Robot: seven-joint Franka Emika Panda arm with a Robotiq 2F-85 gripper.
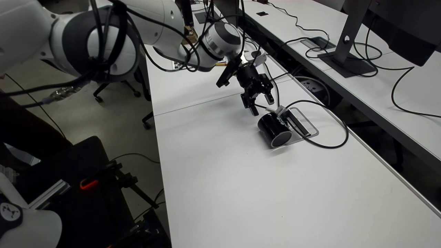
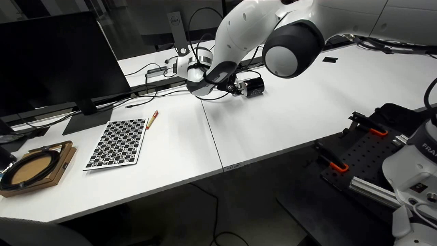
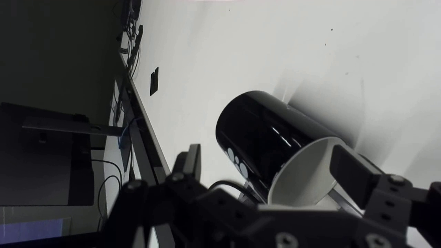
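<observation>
A black mug (image 1: 273,127) with pale paw-like marks lies on its side on the white table. Its open mouth and light inside face my gripper in the wrist view. My gripper is open, and one of its fingers (image 3: 351,175) overlaps the rim on the right in that view. The other finger (image 3: 192,162) appears left of the mug. In exterior view 1 the gripper (image 1: 262,106) hovers just behind the mug, apparently clear of it. The arm partly hides the gripper in exterior view 2, where the mug (image 2: 253,86) shows beside it.
Beside the mug lies a flat metal stand base (image 1: 310,124) with a black cable (image 1: 346,134) looping round it. A checkered board (image 2: 118,143), a marker pen (image 2: 152,119) and a cardboard box (image 2: 61,166) occupy the table's other half. The table front (image 1: 248,194) is clear.
</observation>
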